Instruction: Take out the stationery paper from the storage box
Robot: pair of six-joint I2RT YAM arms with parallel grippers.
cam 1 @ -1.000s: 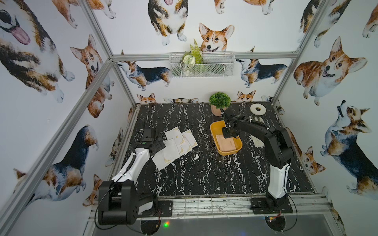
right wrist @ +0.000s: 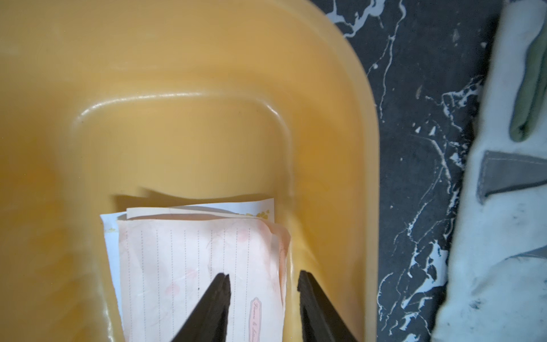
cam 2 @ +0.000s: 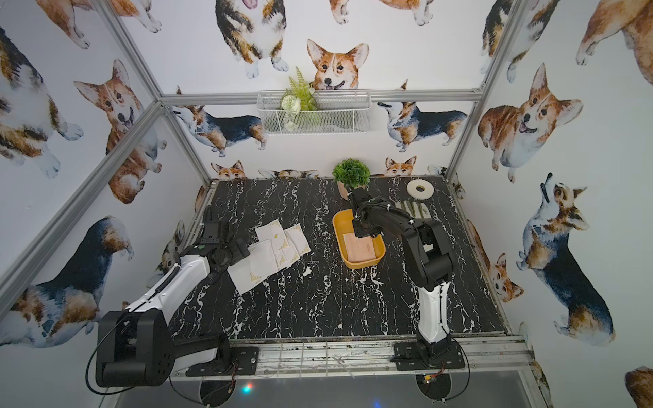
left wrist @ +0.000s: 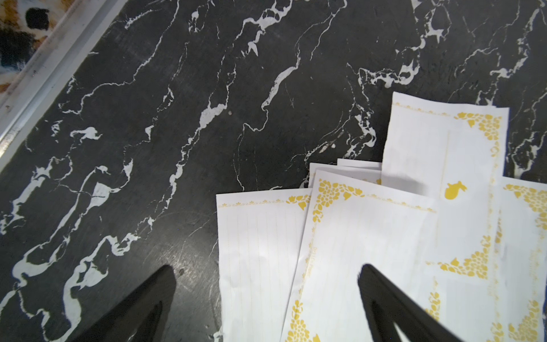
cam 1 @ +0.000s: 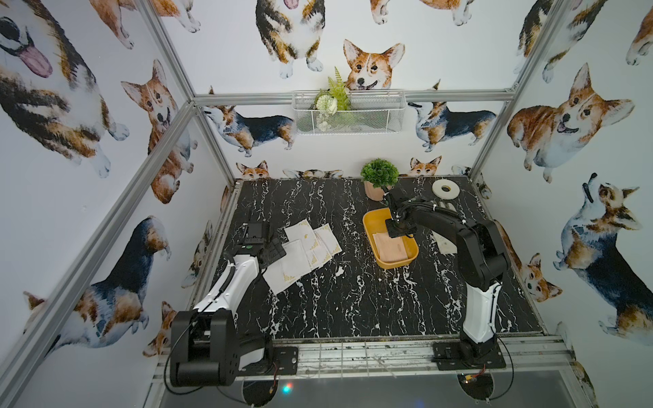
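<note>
The yellow storage box (right wrist: 188, 136) holds pink lined stationery paper (right wrist: 188, 273) over white sheets, at the end nearer me. My right gripper hangs open over the box, its fingertips above the top sheet near that sheet's right edge, nothing visibly held. Several white sheets with yellow floral borders (left wrist: 364, 239) lie loosely overlapping on the table left of the box. My left gripper is open above the left part of those sheets, with nothing visibly held.
A potted plant (cam 1: 379, 171) stands behind the box, a white roll (cam 1: 445, 183) at back right. A pale cloth item (right wrist: 490, 239) lies right of the box. The black marble table (cam 1: 306, 319) is clear in front.
The right arm shifts very slightly over the box. The left arm and the papers look unmoved.
</note>
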